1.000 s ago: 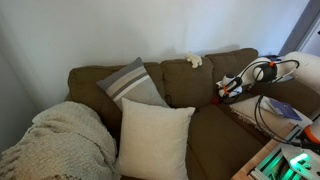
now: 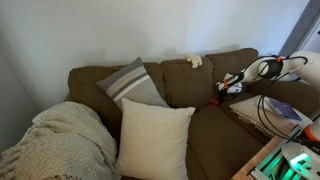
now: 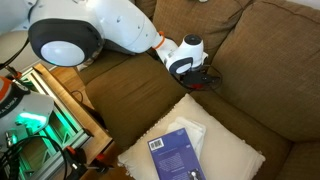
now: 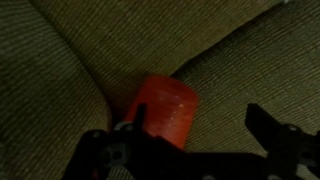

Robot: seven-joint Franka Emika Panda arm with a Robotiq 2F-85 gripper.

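Note:
A red object with a rounded end [image 4: 168, 108] lies on the brown sofa, by the crease between cushions in the wrist view. My gripper is open above it, its dark fingers spread wide. The left finger overlaps the red object's lower left side in that view; the right finger stands over bare cushion. Whether any finger touches it, I cannot tell. In exterior view 2 my gripper [image 3: 201, 78] is down near the sofa's seat and back, with a bit of red [image 3: 197, 86] showing beneath. Exterior view 1 also shows the red object [image 2: 214, 101] beside the gripper.
A book with a purple cover [image 3: 177, 157] rests on a pale cushion [image 3: 225, 150] close to the arm. A white pillow [image 2: 153, 140], striped pillow [image 2: 130, 84] and knitted blanket [image 2: 62, 145] occupy the sofa's left. A small white plush [image 2: 194, 60] sits on the backrest. Open seat lies mid-sofa.
The arm and gripper have shifted only slightly near the red object. The pillows, blanket and plush look unmoved.

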